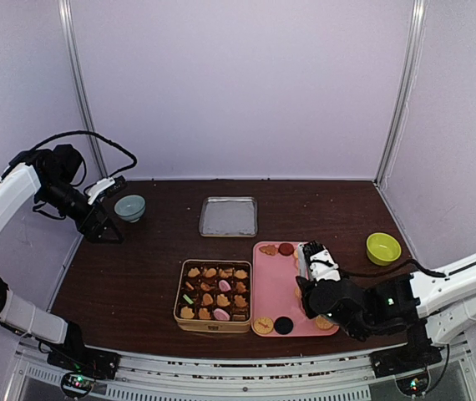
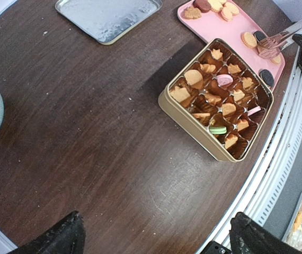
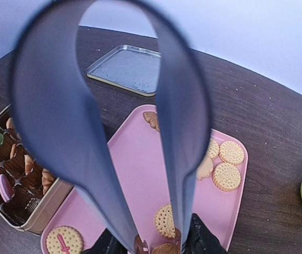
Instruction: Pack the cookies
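Note:
The cookie box [image 1: 212, 294], a gold tin with a brown divided insert, holds several cookies. Right of it lies the pink tray [image 1: 273, 284] with round, dark and shaped cookies, among them a pale cookie [image 3: 226, 177]. My right gripper is low over the tray's near right part, holding tongs with their tips at brown and pale cookies. My left gripper stands open and empty, raised over the left side of the table, away from the box.
A metal tray [image 1: 229, 219] lies at the back middle. A blue bowl [image 1: 129, 208] is at the left, a green bowl [image 1: 382, 247] at the right. The table's left half is mostly clear.

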